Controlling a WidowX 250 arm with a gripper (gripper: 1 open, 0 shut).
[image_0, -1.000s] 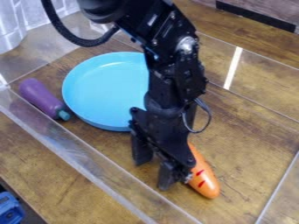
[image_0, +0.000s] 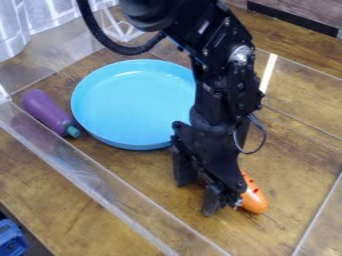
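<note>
My black gripper is low on the wooden surface, right of centre, over an orange carrot. The carrot's rounded end shows to the right of the fingers, and the rest is hidden behind them. Whether the fingers are closed on it cannot be told.
A blue plate lies behind and left of the gripper. A purple eggplant-like object is at the left. A blue object sits at the lower left corner. The right side of the surface is clear.
The gripper has shifted slightly to the right. The carrot's visible end has moved up and a little to the right, with less of the carrot showing.
</note>
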